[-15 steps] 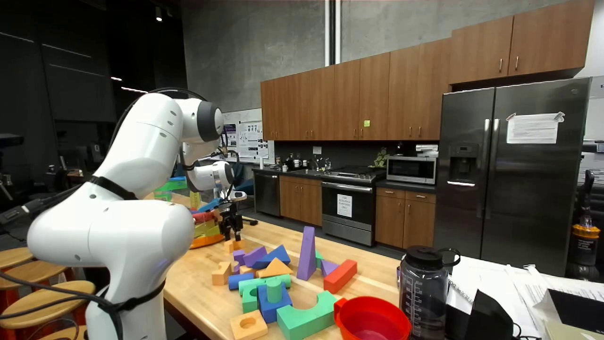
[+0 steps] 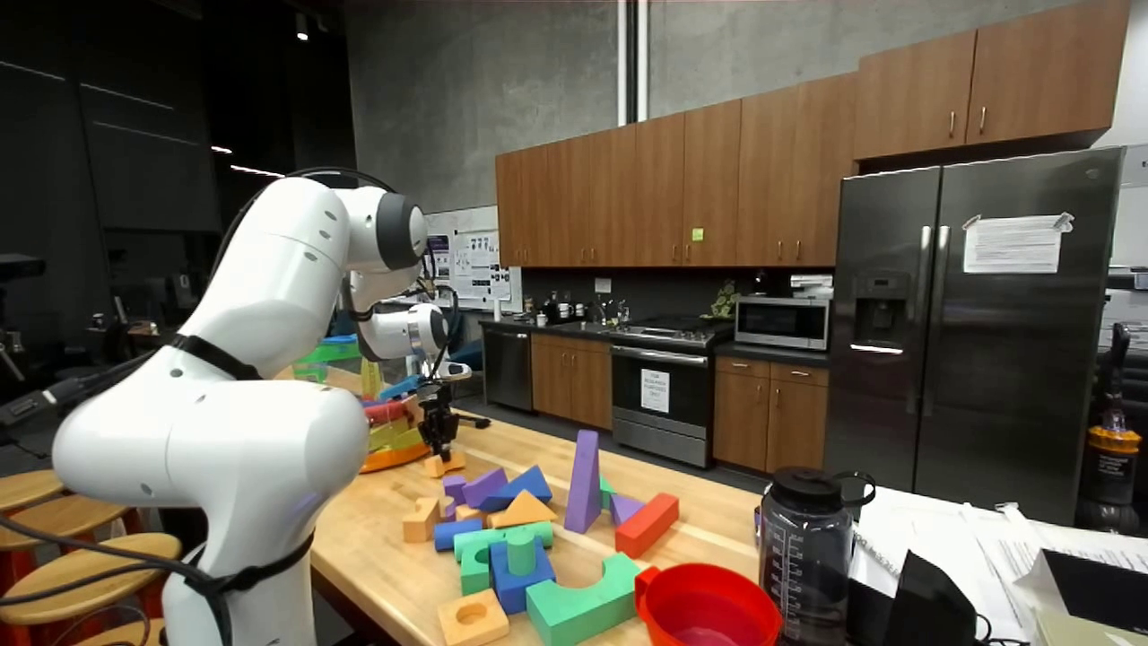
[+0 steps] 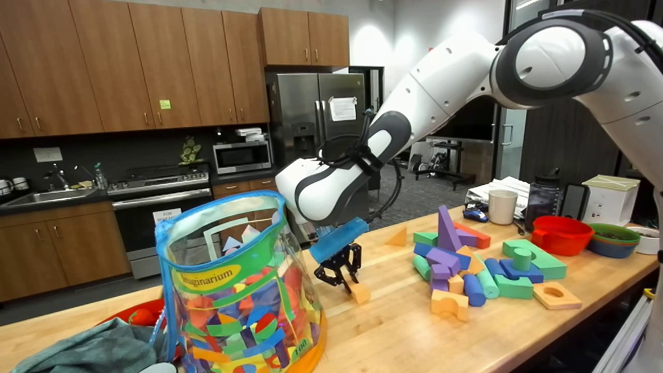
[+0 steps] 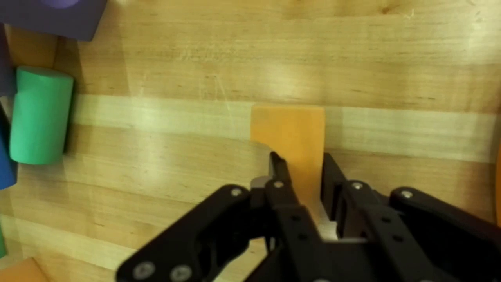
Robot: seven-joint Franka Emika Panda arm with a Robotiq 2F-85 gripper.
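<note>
An orange block (image 4: 292,127) with a curved notch on one side lies between the two black fingers of my gripper in the wrist view. The fingers press against its sides, so the gripper is shut on it. Exterior view 2 shows the same orange block (image 3: 359,292) low at the tabletop, beneath my gripper (image 3: 349,285); whether it touches the wood is hard to tell. In exterior view 1 my gripper (image 2: 442,452) is small and far off, with the orange block (image 2: 435,467) at its tips.
Close beside the gripper stands a clear bag (image 3: 239,298) full of coloured blocks. Loose blocks cluster on the table, among them a tall purple wedge (image 3: 446,231) and a green arch (image 3: 539,260). A red bowl (image 2: 710,608) sits near a dark bottle (image 2: 804,560). Bare wood surrounds the held block.
My gripper has come down slightly, and its fingers have closed in around the orange block. The other blocks lie as before.
</note>
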